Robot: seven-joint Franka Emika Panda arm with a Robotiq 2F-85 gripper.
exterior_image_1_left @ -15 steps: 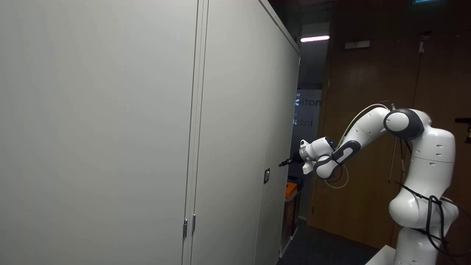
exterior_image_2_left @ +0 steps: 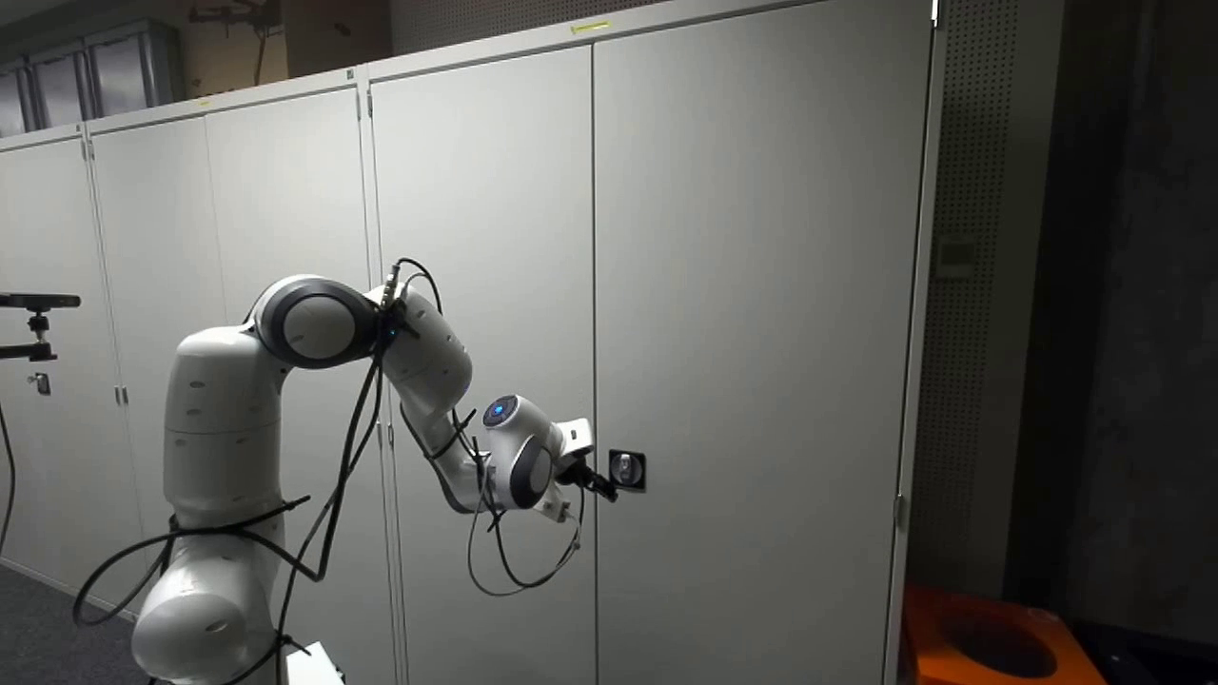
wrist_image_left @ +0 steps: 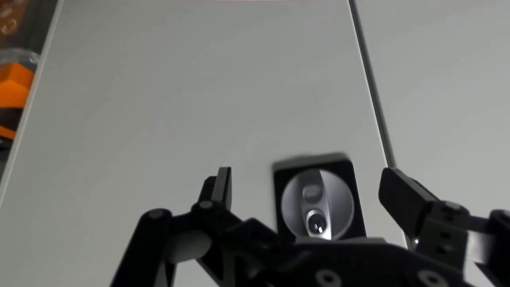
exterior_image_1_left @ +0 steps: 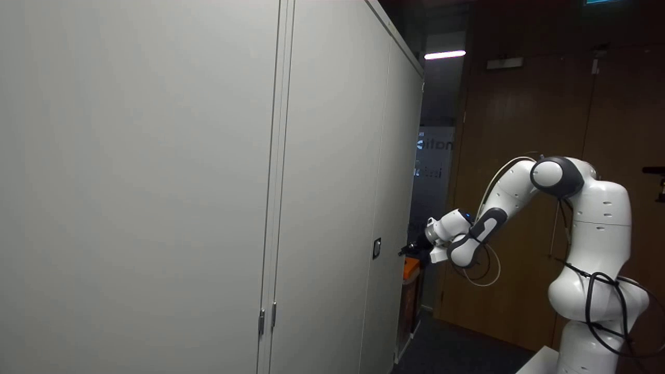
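Observation:
A round silver knob point(wrist_image_left: 295, 205) with a raised grip and keyhole sits in a square black plate point(wrist_image_left: 284, 184) on a grey cabinet door point(wrist_image_left: 167, 119). In exterior view 2 the same knob point(exterior_image_2_left: 625, 468) is close to the seam between two shut doors. My gripper is open, its black fingers point(wrist_image_left: 220, 189) spread to either side of the knob in the wrist view, with nothing held. Exterior view 1 has the gripper point(exterior_image_1_left: 402, 252) at about the height of the lock plate point(exterior_image_1_left: 376, 248), a short gap away from the door.
Further grey cabinets point(exterior_image_2_left: 148, 251) run along the wall to the left. An orange-topped bin point(exterior_image_2_left: 931, 639) stands beyond the cabinet's right end. Cables point(exterior_image_2_left: 520, 582) hang loosely below the wrist. The door face around the lock is flat and clear.
In exterior view 1 my gripper has come lower, from above the lock to about its height, and shifted slightly right in the picture. The arm's elbow has moved left; the doors are still shut.

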